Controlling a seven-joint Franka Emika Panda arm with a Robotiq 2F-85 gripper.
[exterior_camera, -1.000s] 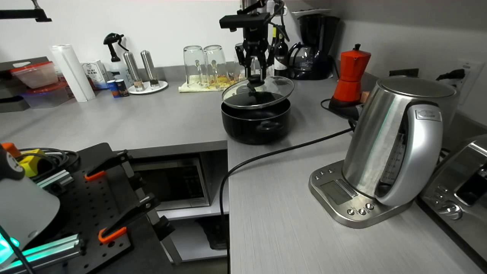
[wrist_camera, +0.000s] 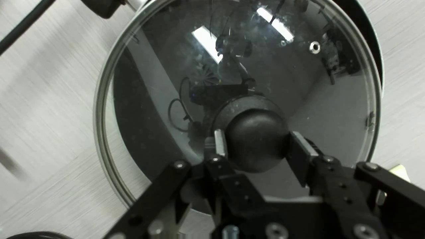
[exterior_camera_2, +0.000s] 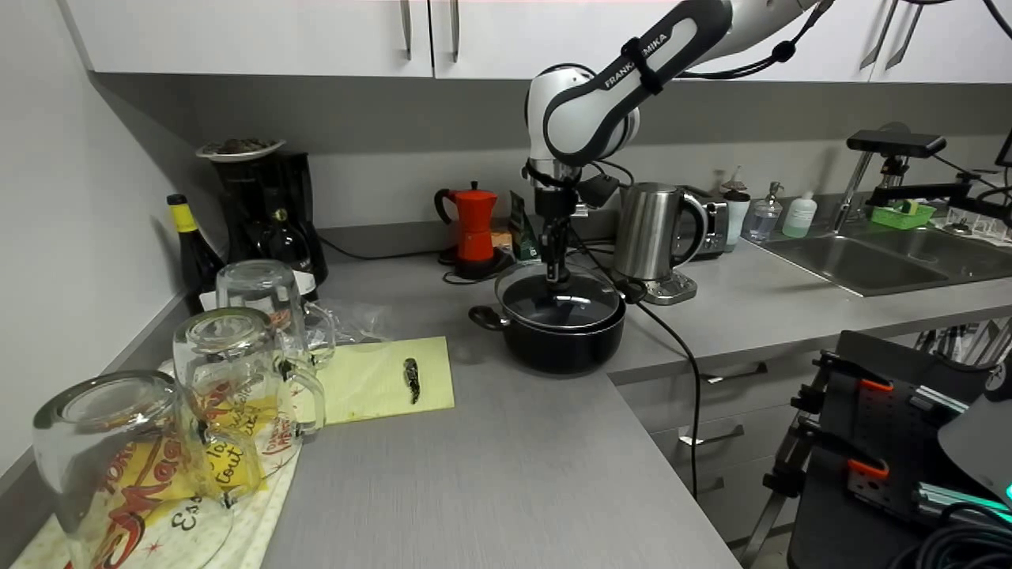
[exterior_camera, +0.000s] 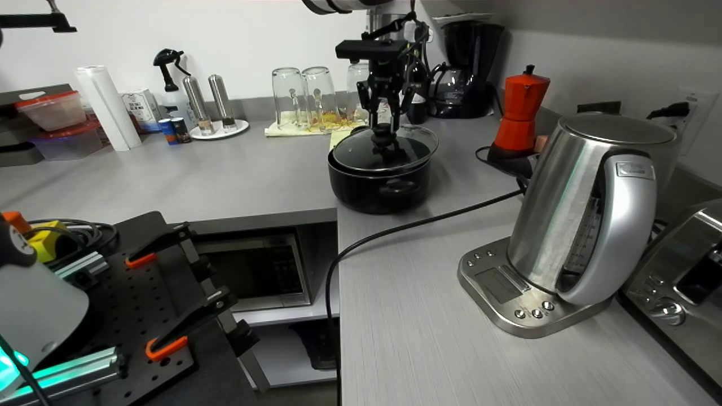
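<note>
A glass lid (exterior_camera: 355,150) with a metal rim lies over the black pot (exterior_camera: 369,189) near the counter's inner corner. Its round black knob (wrist_camera: 257,139) sits between the fingers of my gripper, which is shut on it. In the wrist view the lid (wrist_camera: 326,107) is off-centre: a crescent of the pot (wrist_camera: 368,32) shows past its rim at the upper right. From the second exterior side, the lid (exterior_camera_2: 531,302) looks slightly tilted on the pot (exterior_camera_2: 560,349), and I cannot tell whether it is fully seated.
A steel kettle (exterior_camera: 562,210) and a red moka pot (exterior_camera: 519,111) stand to the right. A black cable (exterior_camera: 419,222) runs past the pot. Glass mugs (exterior_camera_2: 228,370) and a yellow cloth (exterior_camera_2: 379,379) with a small dark object (exterior_camera_2: 410,379) lie nearby. The counter in front is clear.
The lid has come down from above the pot onto its top, and my gripper has lowered with it, shifting slightly right. The pot has stayed in place.
</note>
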